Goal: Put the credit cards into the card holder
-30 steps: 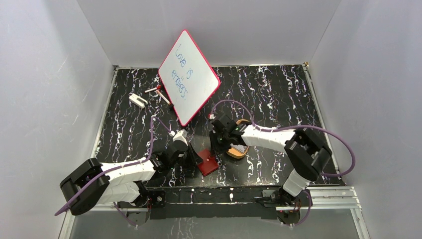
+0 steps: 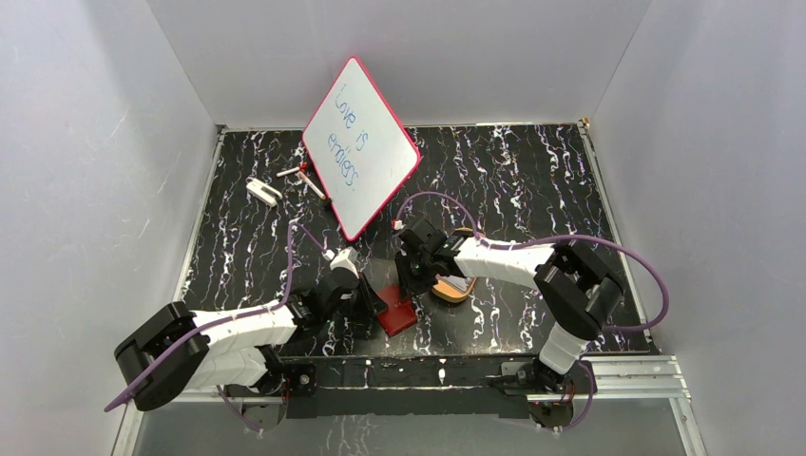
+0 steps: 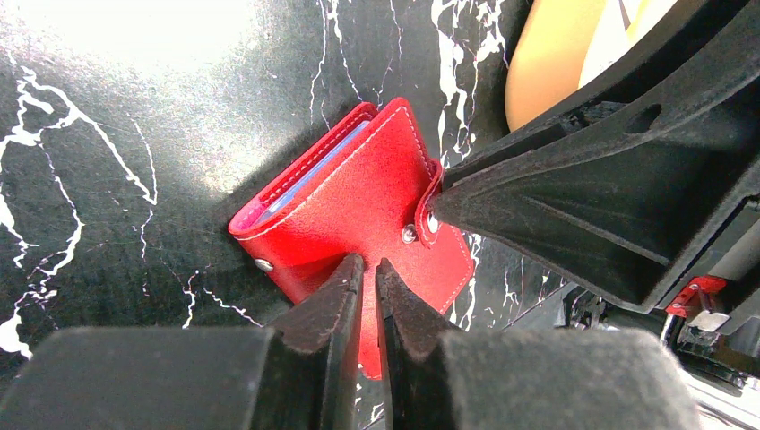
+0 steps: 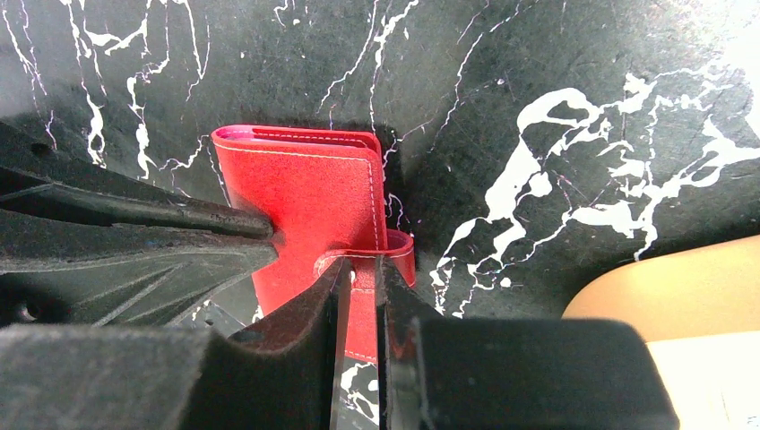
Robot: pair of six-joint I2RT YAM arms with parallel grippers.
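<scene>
A red card holder (image 2: pixel 397 321) lies on the black marbled table, with a blue card edge (image 3: pixel 315 175) showing inside in the left wrist view. Its strap with a snap (image 3: pixel 427 210) is at the side. My left gripper is shut, its tips against the holder's red face with nothing visible between them. My right gripper has its tips close together at the strap (image 4: pixel 401 255); whether they pinch it is unclear. In the left wrist view the right gripper's fingers reach to that strap.
An orange oval container (image 2: pixel 452 294) with pale items sits under the right arm. A whiteboard (image 2: pixel 361 147), markers (image 2: pixel 309 185) and a white object (image 2: pixel 264 193) are at the back. The table's right rear is clear.
My right gripper and arm have shifted slightly left and down, closer onto the card holder. The left arm has not visibly moved.
</scene>
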